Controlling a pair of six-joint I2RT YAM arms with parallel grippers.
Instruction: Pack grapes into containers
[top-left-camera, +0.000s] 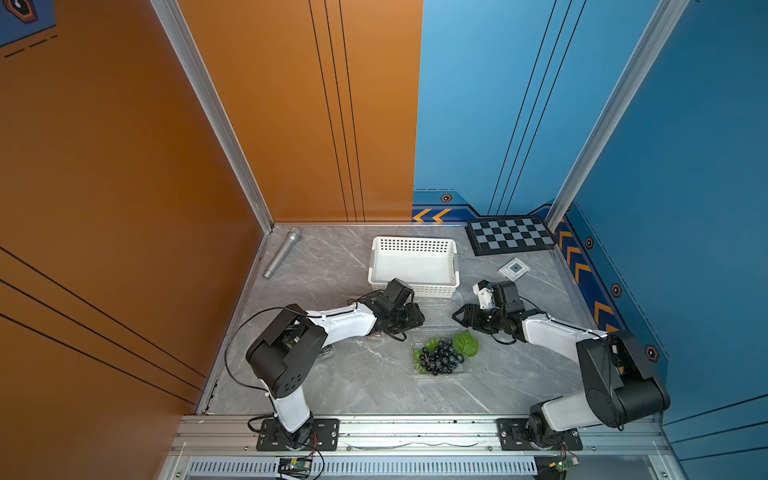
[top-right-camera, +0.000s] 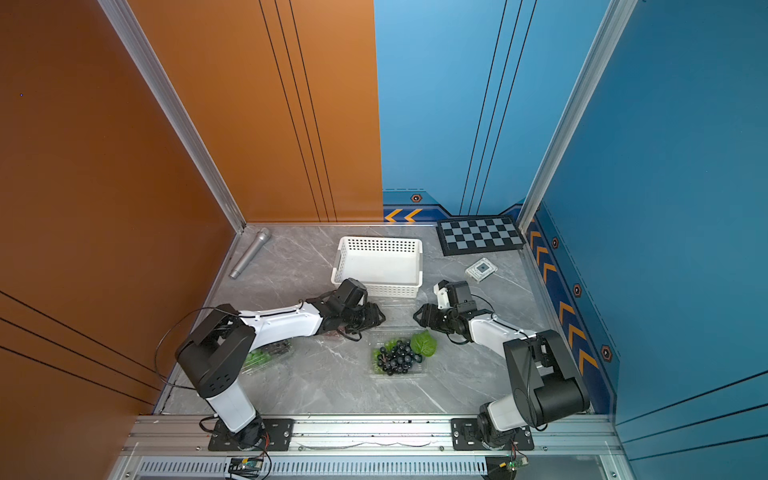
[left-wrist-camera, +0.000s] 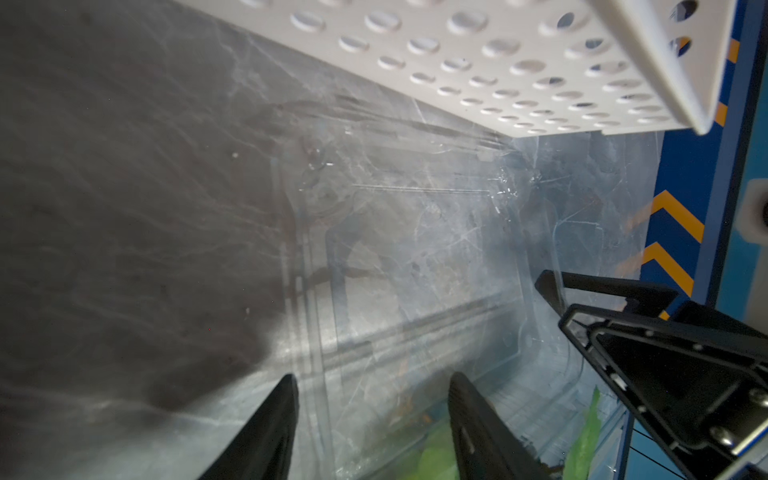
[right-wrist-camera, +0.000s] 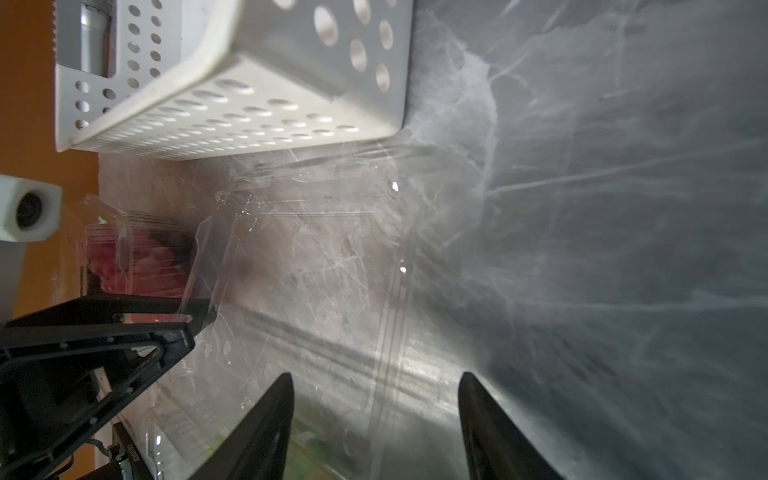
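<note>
A clear plastic container (top-left-camera: 438, 377) holds dark grapes (top-left-camera: 441, 357) and green leaves (top-left-camera: 465, 344) at the front middle of the table. Its transparent lid (left-wrist-camera: 432, 256) is hinged back, toward the white basket. My left gripper is open at the lid's left side; one side edge of the lid passes between its fingers in the left wrist view. On the opposite side, my right gripper stands part open, and the lid's right edge (right-wrist-camera: 392, 320) runs between its fingers. Whether any finger touches the plastic cannot be told.
Close behind the lid stands the white perforated basket (top-left-camera: 414, 264), empty. Left of the lid is a box of red grapes (right-wrist-camera: 136, 260); another box (top-right-camera: 268, 352) lies partly behind my left arm. A checkered board (top-left-camera: 510, 234) and small white item (top-left-camera: 513, 269) are at the back right.
</note>
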